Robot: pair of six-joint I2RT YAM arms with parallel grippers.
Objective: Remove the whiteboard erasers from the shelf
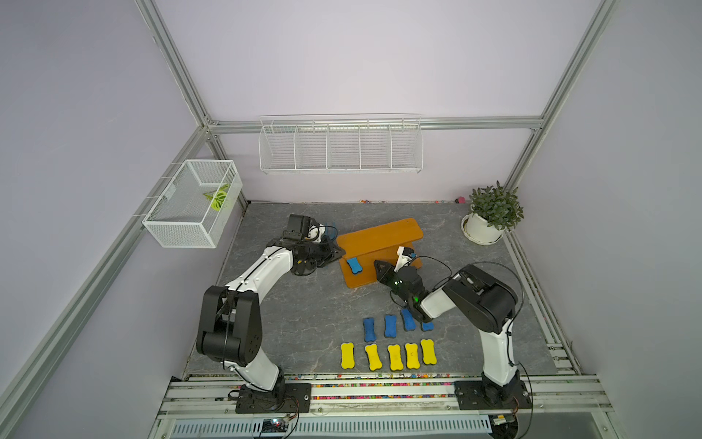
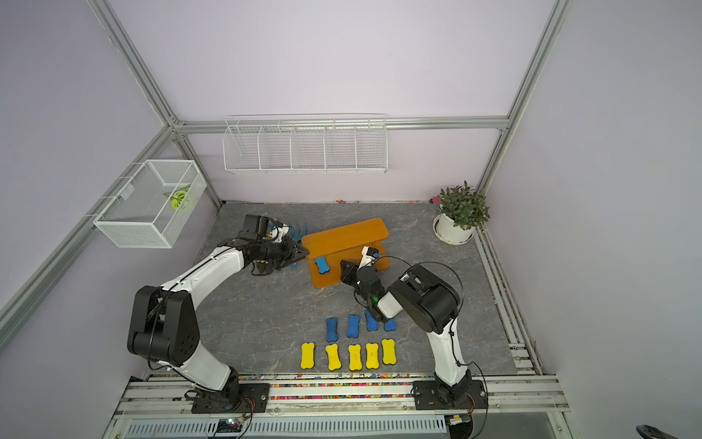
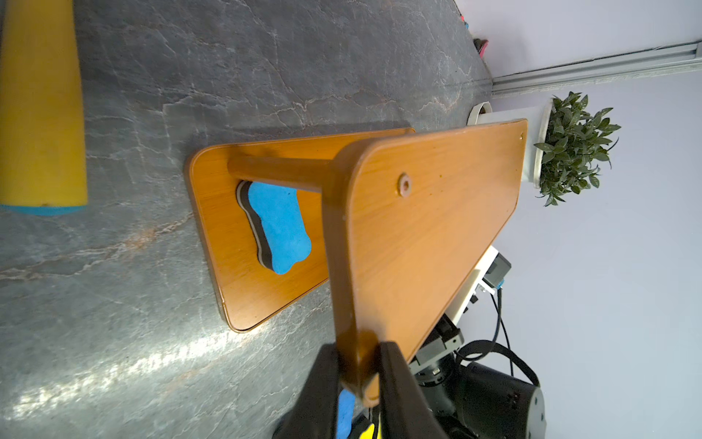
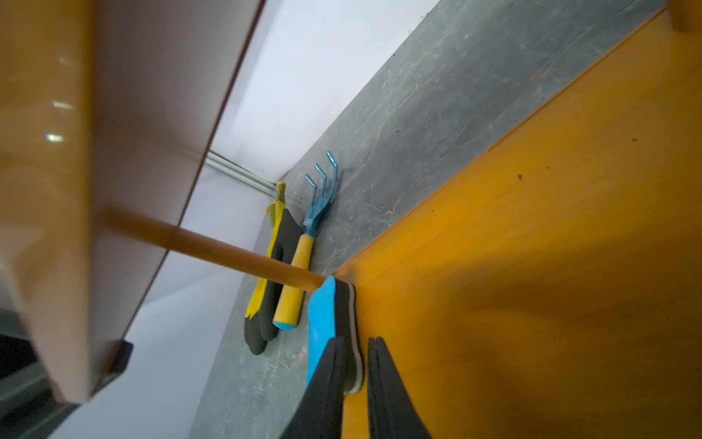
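Note:
The orange two-tier shelf stands mid-table, with one blue eraser lying on its lower board. My left gripper is shut on the near-left corner of the shelf's upper board, seen close up in the left wrist view. My right gripper reaches over the lower board from the front right, pointing at that eraser; its fingertips are close together, with a narrow gap and nothing seen held. In both top views, blue erasers and yellow erasers lie in rows in front of the shelf.
A garden rake and gloves lie behind the left arm. A potted plant stands back right. A white wire basket hangs on the left, a divided rack on the back wall. The left front table is clear.

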